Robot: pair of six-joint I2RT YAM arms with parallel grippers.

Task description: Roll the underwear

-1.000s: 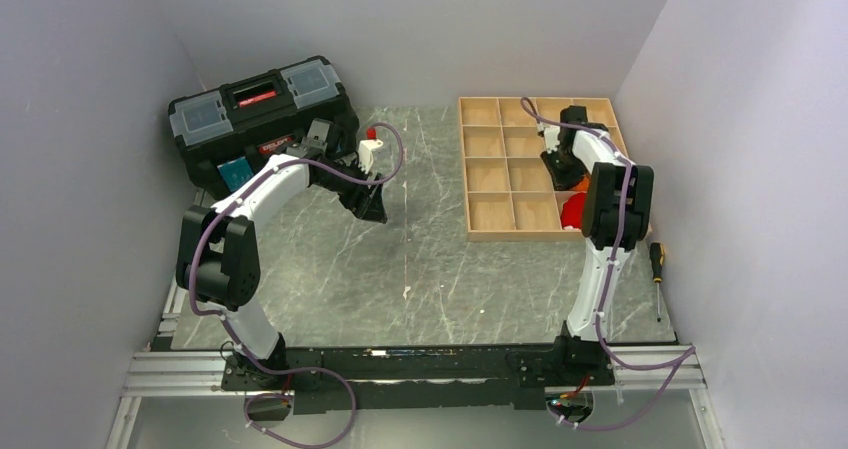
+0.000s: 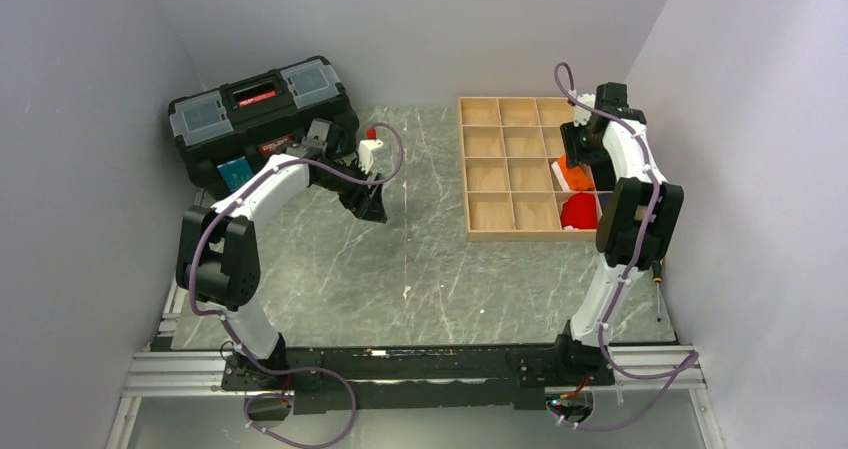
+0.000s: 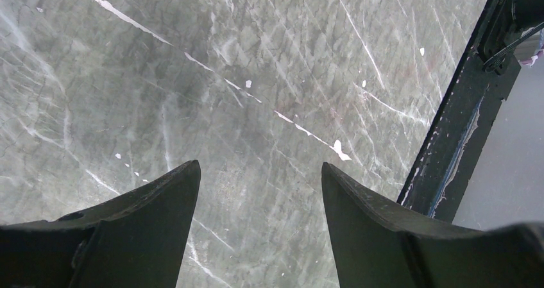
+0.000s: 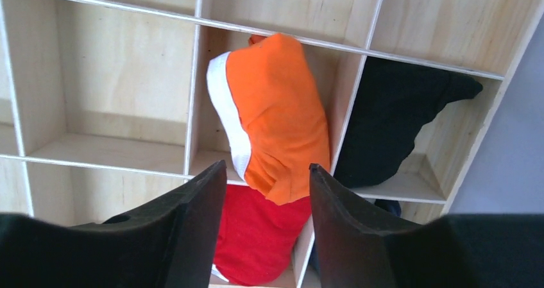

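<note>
An orange underwear roll with a white band (image 4: 276, 115) fills one compartment of the wooden divider box (image 2: 563, 236). Beside it in the right wrist view, a black piece (image 4: 401, 108) lies in the neighbouring compartment, and a red one with a white edge (image 4: 263, 233) is in the compartment nearer the gripper. My right gripper hangs above the box, its fingers apart and nothing held between them. My left gripper is over bare table, fingers apart and empty.
Several compartments on the left of the box are empty. A black toolbox (image 2: 262, 104) stands at the back left, and a screwdriver (image 2: 657, 277) lies at the right. The middle of the table (image 2: 430, 279) is clear.
My right gripper has moved back and to the right over the box, uncovering more of the orange roll. The left arm has stayed still.
</note>
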